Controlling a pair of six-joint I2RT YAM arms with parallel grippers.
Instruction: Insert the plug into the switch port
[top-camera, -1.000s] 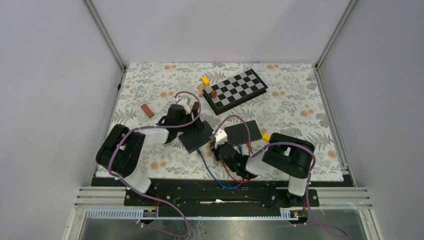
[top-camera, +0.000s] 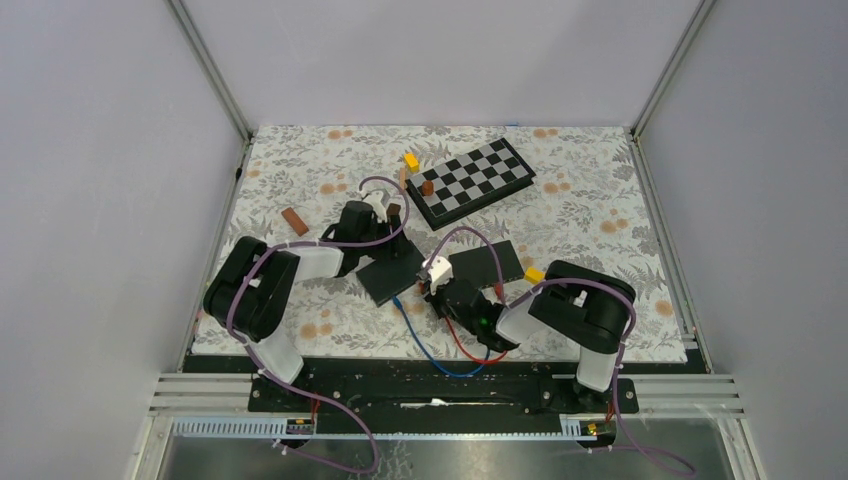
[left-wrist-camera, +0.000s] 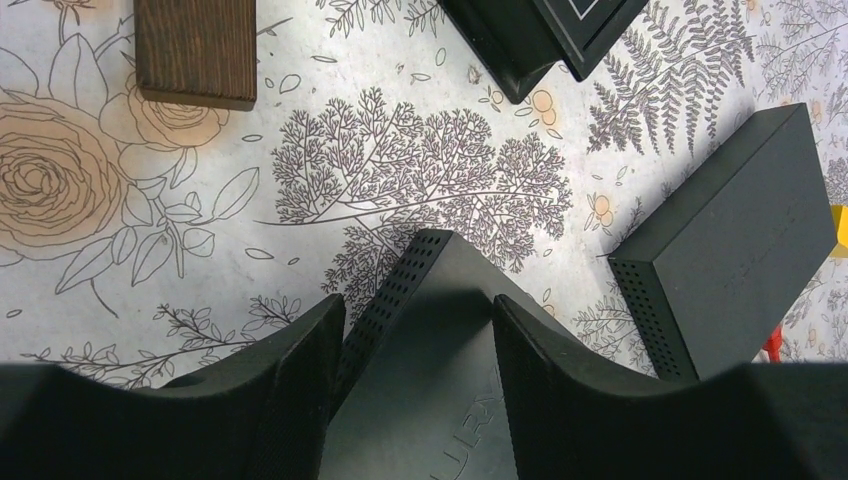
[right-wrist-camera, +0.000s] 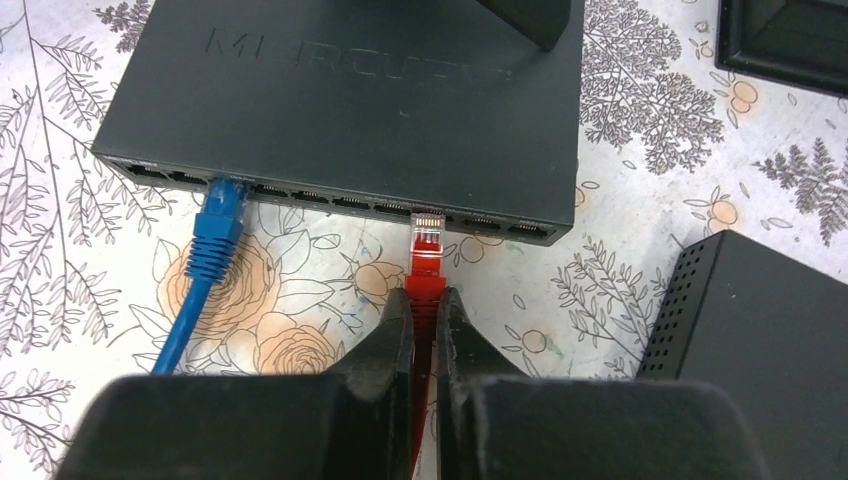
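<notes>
The black switch (right-wrist-camera: 360, 110) shows its row of ports along the near edge in the right wrist view, with a blue plug (right-wrist-camera: 222, 215) seated toward the left end. My right gripper is shut on the red cable's plug (right-wrist-camera: 426, 255). Its clear tip meets the port edge right of the middle; most of the clear body remains visible outside. My left gripper is open, its fingers (left-wrist-camera: 310, 350) spread above the switch's vented far corner (left-wrist-camera: 400, 285). Whether they touch the switch, I cannot tell.
A second black box (left-wrist-camera: 735, 235) lies to the right of the switch. Behind stand a checkered board (top-camera: 470, 183) and a dark wooden block (left-wrist-camera: 196, 50). The blue cable (top-camera: 415, 340) loops toward the table's front edge. Open tabletop lies at the far right.
My left arm has shifted a little right and away from the table's front edge. The right arm has moved only slightly, and the switch stays in place.
</notes>
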